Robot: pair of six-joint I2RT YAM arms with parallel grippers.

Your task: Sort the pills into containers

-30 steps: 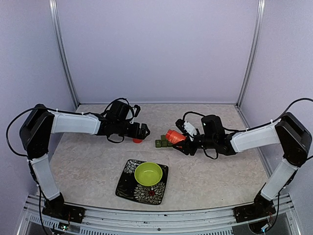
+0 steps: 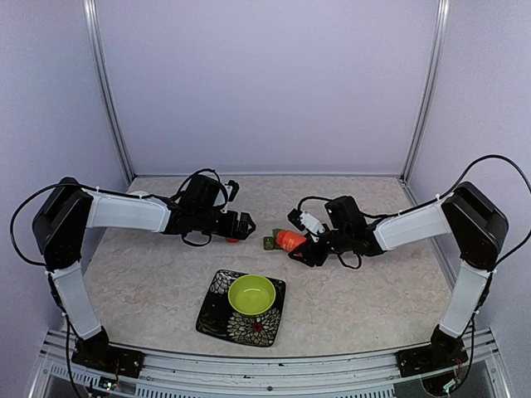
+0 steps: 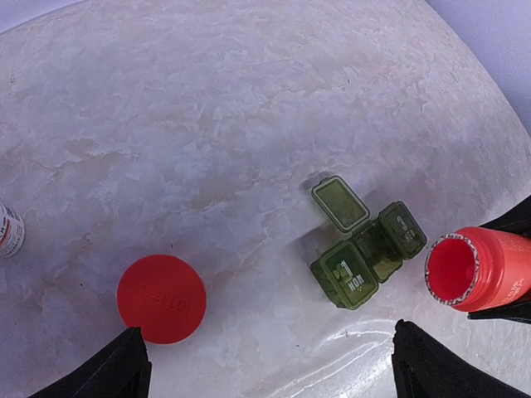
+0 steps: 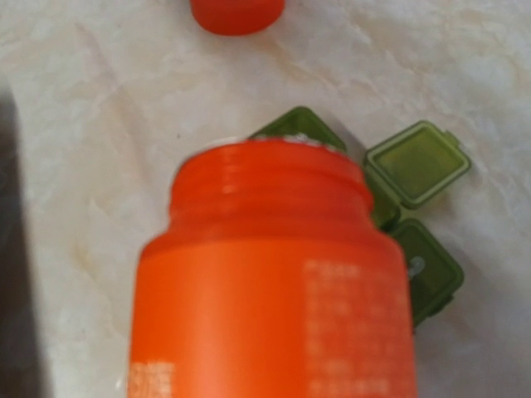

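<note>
An uncapped orange-red bottle (image 2: 290, 240) is tilted toward the left, its mouth close to the green pill box; my right gripper (image 2: 304, 252) is shut on it. In the left wrist view the bottle (image 3: 485, 267) shows its open mouth, with no pills visible inside. The green pill box has one lid raised and its others down; the bottle partly hides it in the right wrist view. On the table lies the red cap (image 3: 162, 298), ahead of my left gripper. That gripper is open and empty.
A lime-green bowl (image 2: 251, 295) sits on a black flowered tray (image 2: 217, 323) at the front. Part of a white-and-red container (image 3: 10, 231) shows at the left edge. Bare table surrounds the tray.
My right gripper has moved left with the bottle, bringing it closer to the pill box. The left arm has moved slightly toward the front; bowl and tray are where they were.
</note>
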